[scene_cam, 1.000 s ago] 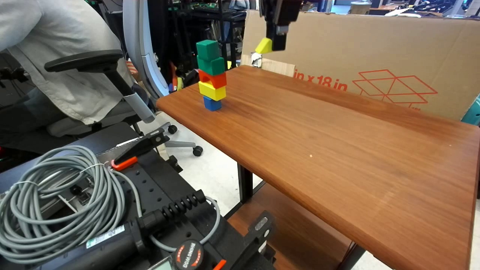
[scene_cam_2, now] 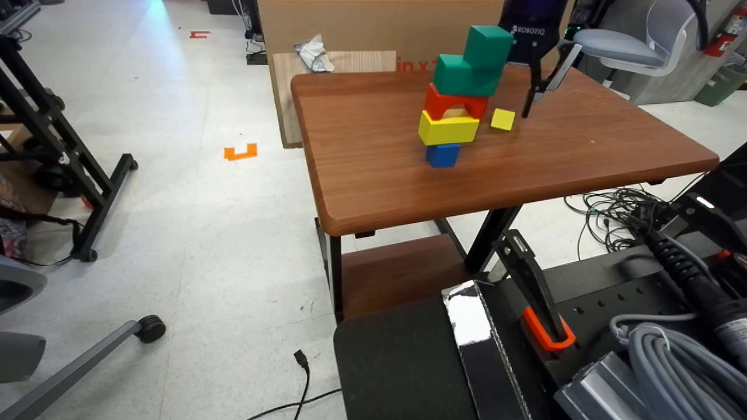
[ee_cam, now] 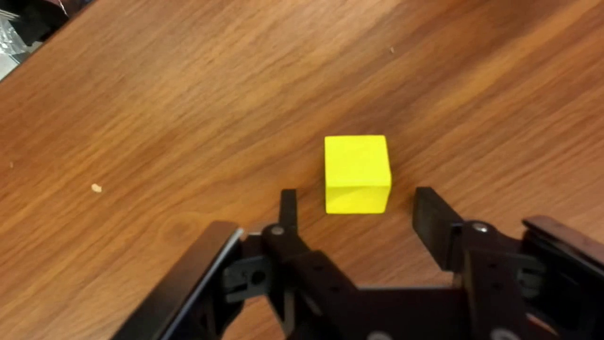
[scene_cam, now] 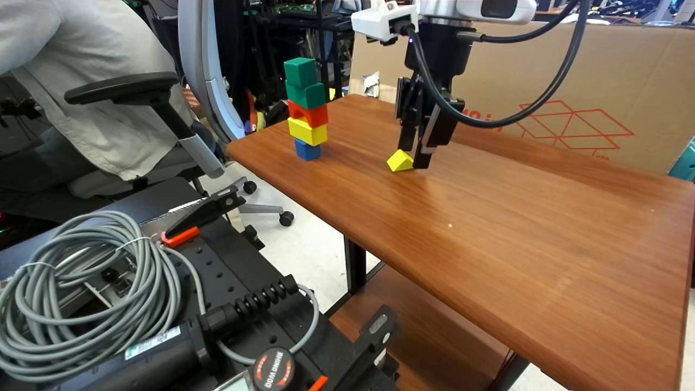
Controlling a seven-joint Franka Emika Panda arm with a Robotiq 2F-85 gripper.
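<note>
A small yellow wedge-like block (scene_cam: 400, 161) rests on the wooden table; from above, in the wrist view, the yellow block (ee_cam: 356, 170) lies between and slightly ahead of my fingertips. My gripper is open, with a gap on either side of the block. In exterior view 1 the gripper (scene_cam: 415, 156) points down right at the block, low over the table. Left of it stands a tower: a blue block (scene_cam: 307, 150) at the bottom, then a yellow block (scene_cam: 307, 132), a red arch (scene_cam: 308, 115) and two green blocks (scene_cam: 301, 73) on top.
The table (scene_cam: 521, 247) is bare to the right of the gripper. A cardboard panel (scene_cam: 573, 84) stands along its back edge. The tower is close to the table's left end. A cart with coiled grey cable (scene_cam: 156, 313) sits in front.
The gripper has come down from high above the table's far edge to tabletop level. The yellow block, held in the air before, now lies on the table, free of the fingers. The tower is unchanged.
</note>
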